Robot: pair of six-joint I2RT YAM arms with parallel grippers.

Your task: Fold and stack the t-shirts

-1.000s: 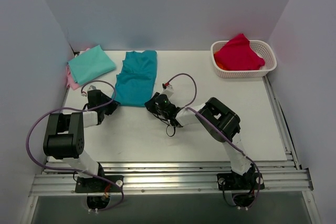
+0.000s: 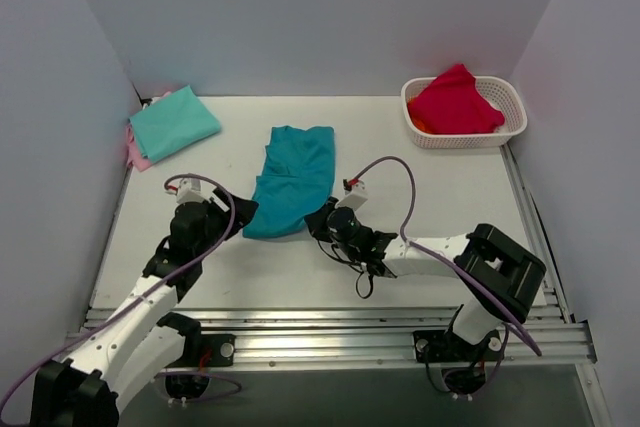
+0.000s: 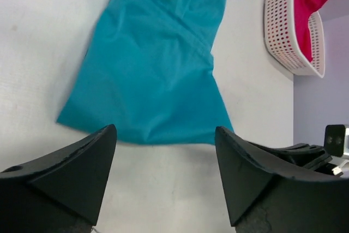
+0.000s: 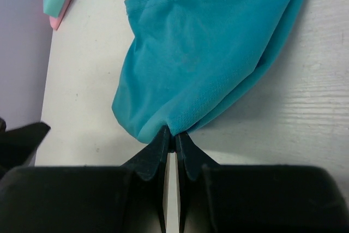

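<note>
A teal shirt (image 2: 290,187) lies partly folded on the white table, middle of the top view. My right gripper (image 2: 322,213) is shut on its lower right corner, the cloth pinched up there. My left gripper (image 2: 240,205) hangs just left of the shirt's lower part, fingers apart, nothing held between them. At the back left, a folded mint shirt (image 2: 175,124) lies on pink cloth (image 2: 137,155).
A white basket (image 2: 510,122) at the back right holds a red shirt (image 2: 455,102) and some orange cloth. The table right of the teal shirt is clear. Walls bound the back and both sides.
The teal shirt has been drawn right and toward me with my right gripper on it. My left arm has swung round and moved right, its gripper away from the shirt's left corner.
</note>
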